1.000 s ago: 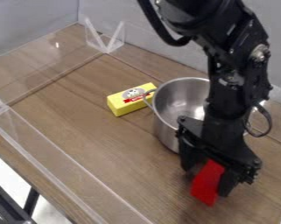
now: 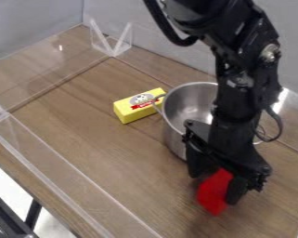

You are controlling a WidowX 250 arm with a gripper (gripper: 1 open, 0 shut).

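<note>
The black gripper (image 2: 226, 172) is low over the table at the right, its fingers around a red object (image 2: 213, 193) that rests at table level. Whether the fingers are closed on it is hard to tell. Behind the gripper stands a metal pot (image 2: 182, 107), partly hidden by the arm.
A yellow box (image 2: 136, 105) with a red label lies left of the pot. Clear plastic panels line the left and front edges of the wooden table (image 2: 83, 135). The left part of the table is clear.
The gripper and red object have shifted slightly left over the last second, and the arm stands a little more upright.
</note>
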